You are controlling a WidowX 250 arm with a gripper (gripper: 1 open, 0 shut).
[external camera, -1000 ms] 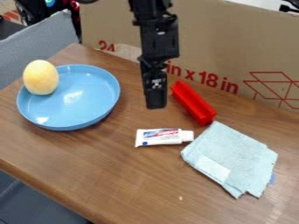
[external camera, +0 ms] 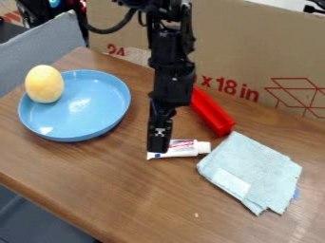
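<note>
The black gripper hangs low at the middle of the table, open, its fingertips down at a white toothpaste tube and partly in front of it. A blue plate lies to the left, with a yellow egg-shaped object on its left rim. A red object lies behind and right of the gripper.
A folded pale blue cloth lies at the right. A cardboard box stands along the back. The front of the wooden table is clear, with its edge at lower left.
The gripper has moved downward, from above the toothpaste tube to down at it, now covering part of it. The other objects have not visibly moved.
</note>
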